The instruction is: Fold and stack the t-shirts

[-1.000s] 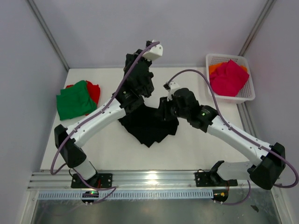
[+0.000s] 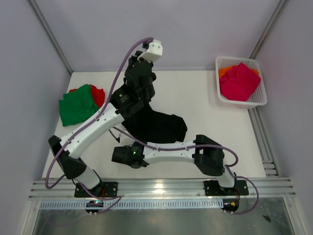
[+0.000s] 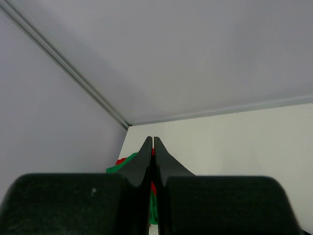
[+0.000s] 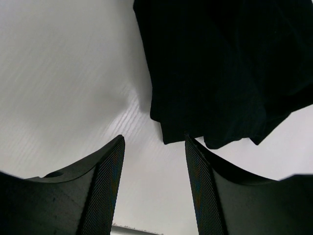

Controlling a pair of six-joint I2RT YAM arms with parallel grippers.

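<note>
A crumpled black t-shirt lies mid-table, its folded lower corner seen in the right wrist view. My right gripper stands open just short of that corner, nothing between its fingers. My left gripper is raised high over the table and shut, with no cloth held; in the top view its arm covers part of the black shirt. A folded green shirt lies over a red one at the table's left.
A white basket with a pink cloth and an orange one stands at the back right. The table is otherwise bare at the back middle and along the right.
My right arm has swept down and left from the shirt's right part to its front-left corner. The left arm has shifted slightly leftward.
</note>
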